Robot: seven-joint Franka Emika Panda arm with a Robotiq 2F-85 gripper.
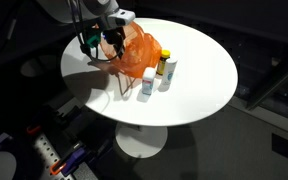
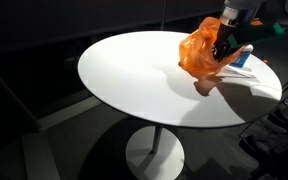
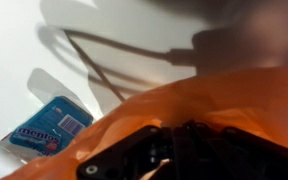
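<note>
A crumpled, translucent orange bag point(image 1: 138, 50) rests on the white round table, bunched up around the fingers of my gripper point(image 1: 117, 52). The gripper points down at the bag's near left side and is shut. In the wrist view the orange bag point(image 3: 209, 98) spreads across the front of the dark fingers and hides their tips. Whether a fold of it is pinched between them cannot be made out. Exterior view 2 has the bag point(image 2: 196, 52) at the table's far right, with the gripper point(image 2: 222, 48) reaching down into its top.
A blue-and-white Mentos bottle point(image 3: 54, 126) lies beside the bag in the wrist view. In exterior view 1 that small bottle point(image 1: 148, 82) stands near a yellow-capped dark jar point(image 1: 162, 64) and a white bottle point(image 1: 170, 72). The table's far right is otherwise clear.
</note>
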